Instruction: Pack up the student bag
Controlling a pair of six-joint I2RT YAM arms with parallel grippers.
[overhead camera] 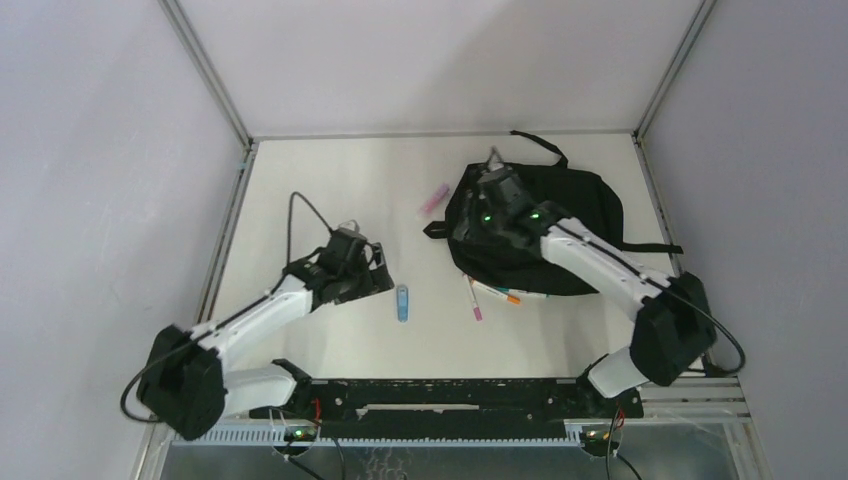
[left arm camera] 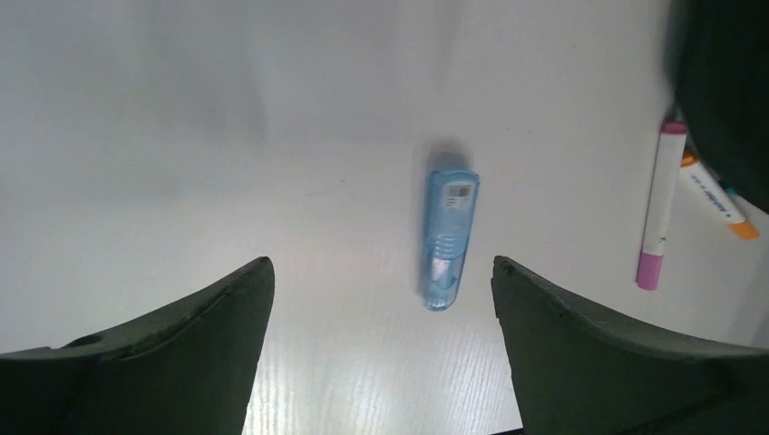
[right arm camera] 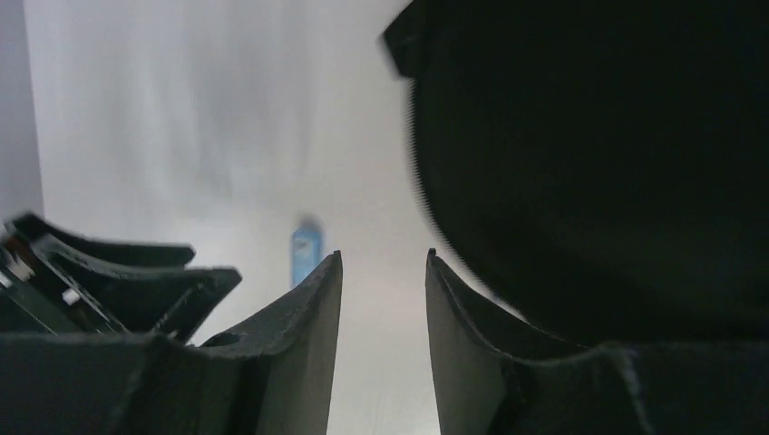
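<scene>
A black bag [overhead camera: 585, 195] lies flat on the right half of the table. The small blue object [overhead camera: 402, 303], perhaps a pen case or stapler, rests on the bare table to its left. My left gripper is partly open just left of the blue object, with that object in view between its fingers. Over the bag's left part is my right gripper, its fingers apart and nothing between them. A pink-capped marker [left arm camera: 661, 207] and an orange-capped marker [left arm camera: 720, 194] lie at the bag's lower edge.
Behind the bag's left side lies a pink item [overhead camera: 435, 199]. One strap [overhead camera: 650, 247] stretches right across the table, and another [overhead camera: 540, 143] curls at the back. Free table lies at the back left and front middle.
</scene>
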